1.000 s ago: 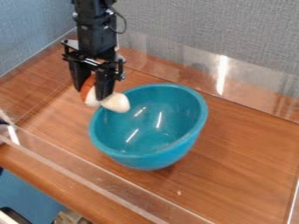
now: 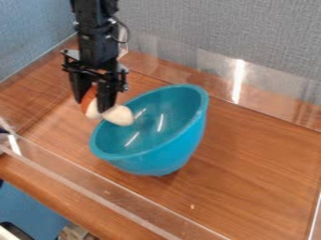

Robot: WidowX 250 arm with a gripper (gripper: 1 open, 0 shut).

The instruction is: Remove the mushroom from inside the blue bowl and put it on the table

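Note:
A whitish mushroom (image 2: 118, 115) shows just below my gripper (image 2: 103, 101), which is shut on it. Part of the mushroom, which has orange-brown and white on it, is hidden behind the black fingers. It overlaps the left rim of the blue bowl (image 2: 183, 128) in the picture; whether it touches the rim I cannot tell. The bowl is tilted, its opening turned toward the left, and its inside looks empty.
Bare wooden table (image 2: 251, 178) lies to the right of the bowl, and more of it to the left behind the arm. A clear low barrier (image 2: 113, 202) runs along the front edge. Grey walls stand behind.
The gripper and mushroom have moved slightly left. The bowl has shifted left too and tips more, its right side now higher.

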